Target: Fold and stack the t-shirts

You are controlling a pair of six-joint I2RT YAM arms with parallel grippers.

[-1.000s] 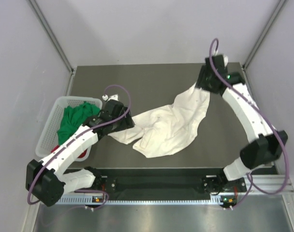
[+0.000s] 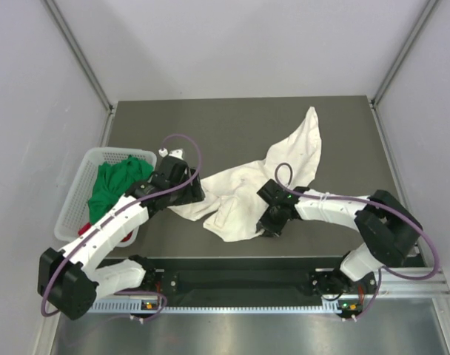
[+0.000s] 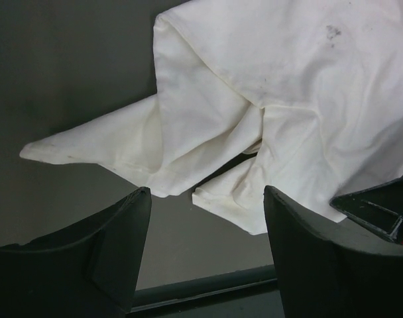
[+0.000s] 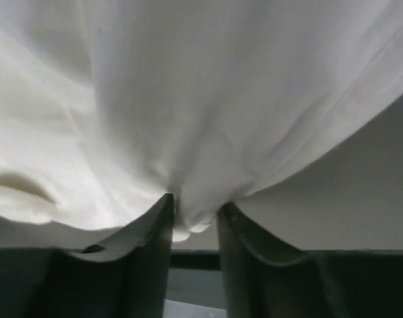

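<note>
A white t-shirt (image 2: 240,185) lies crumpled and slanting across the table, one end reaching to the back right. Over its front edge is my right gripper (image 2: 268,228); in the right wrist view a bunched fold of the white cloth (image 4: 208,159) runs between its part-open fingers (image 4: 163,215). Whether they press on the cloth is blurred. My left gripper stands open above the shirt's left end, its fingers empty. Folded edges and a pointed corner of the shirt (image 3: 208,112) show below it.
On the left stands a white basket (image 2: 64,214) holding green cloth (image 2: 114,185) and something red (image 2: 84,228). Bare table (image 2: 188,126) is free behind the shirt and to its right. The table's front edge runs close to my right gripper.
My right gripper has come from the shirt's back right end to its front edge, moving forward and left. The left arm has barely shifted, and the shirt lies much as before.
</note>
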